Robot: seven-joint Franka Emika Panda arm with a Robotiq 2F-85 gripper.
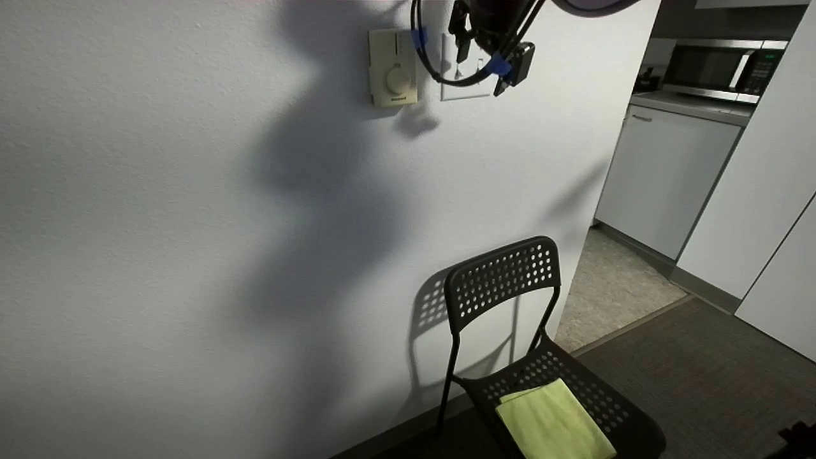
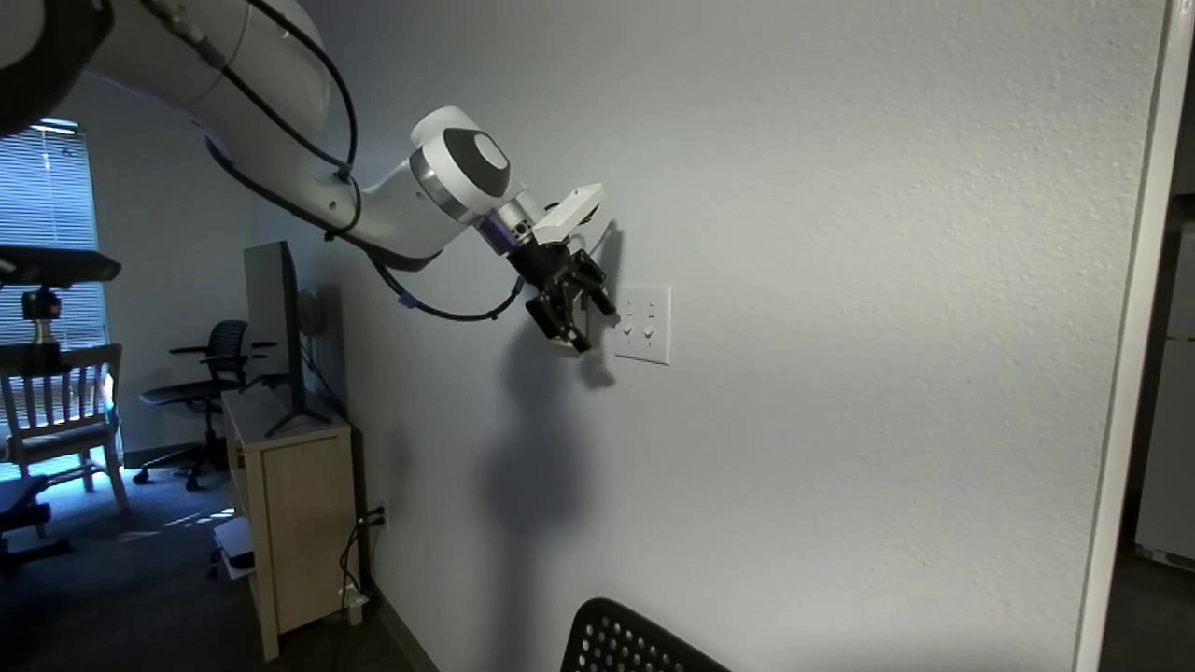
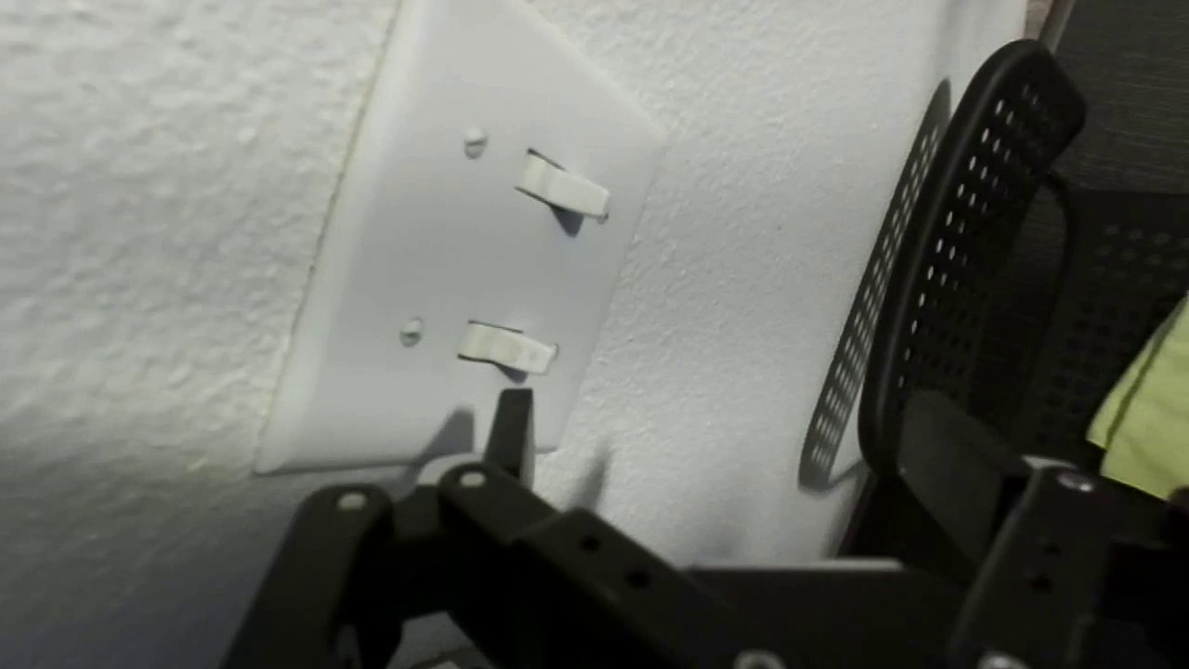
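Observation:
A white wall plate [image 3: 446, 234] carries two toggle switches, an upper lever [image 3: 568, 186] and a lower lever [image 3: 509, 347] in the wrist view. Both levers lean toward the chair side, which is downward on the wall. My gripper stands open, its fingers wide apart with nothing between them. In the wrist view one finger [image 3: 512, 429] appears just below the lower lever; whether it touches cannot be told. Exterior view 2 has the gripper [image 2: 596, 325] left of the plate [image 2: 644, 323], while in exterior view 1 the gripper [image 1: 482, 74] partly covers the plate [image 1: 465, 92].
A beige thermostat [image 1: 394, 69] is mounted left of the plate. Below stands a black chair [image 1: 501, 279] against the wall, a folded yellow-green cloth [image 1: 554, 424] on its seat. The wall right of the plate is bare in exterior view 2.

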